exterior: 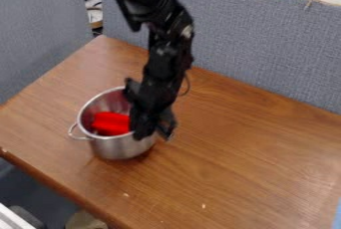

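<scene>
A steel pot [123, 145] with a loop handle sits at the left part of the wooden table, near its front edge. A red object [112, 122] lies inside it. My black gripper [150, 118] is down at the pot's right side, over the rim. Whether its fingers are open or shut is too dark and blurred to tell.
Grey padded panels [250, 39] border the table at the back and left. The right half of the table is clear. The table's front left edge drops to a dark gap.
</scene>
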